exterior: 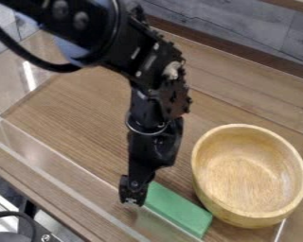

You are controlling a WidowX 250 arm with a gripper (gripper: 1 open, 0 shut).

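My black gripper (149,181) is lowered over the front of the wooden table, its fingers at the upper-left end of a green rectangular block (180,210); whether they touch it is unclear. It is open. A round, light wooden bowl (249,165) stands just right of the block.
The table (65,132) is mostly bare to the left and behind the arm. A clear edge or panel runs along the left front, with dark cables at the lower left. A grey wall stands at the back right.
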